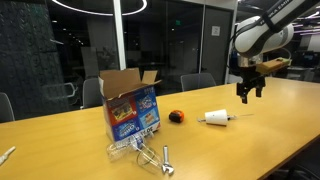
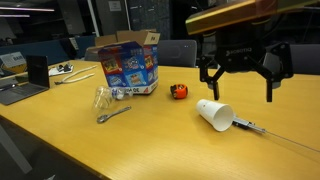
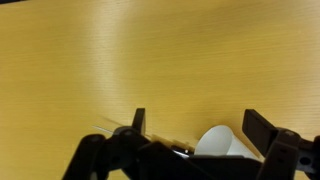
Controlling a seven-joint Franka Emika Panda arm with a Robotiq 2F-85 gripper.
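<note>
My gripper (image 1: 252, 97) stands open above the table's right part, with bare air between its fingers; the wrist view shows its two fingertips wide apart over the wood. A white cup (image 1: 216, 117) lies on its side on the table; in exterior view 2 the cup (image 2: 215, 115) has its mouth toward the camera. Beside the cup lies a thin rod-like tool (image 2: 262, 130) with a dark and grey handle. In the wrist view, the cup (image 3: 218, 141) shows at the bottom edge, partly hidden by the gripper. A red and black round object (image 1: 177, 116) rests left of the cup.
An open cardboard box (image 1: 131, 107) with colourful printed sides stands on the table. Near it are a clear glass item (image 2: 103, 98) and a metal wrench (image 1: 167, 160). A laptop (image 2: 40, 75) sits at the far left. The table's front middle is clear.
</note>
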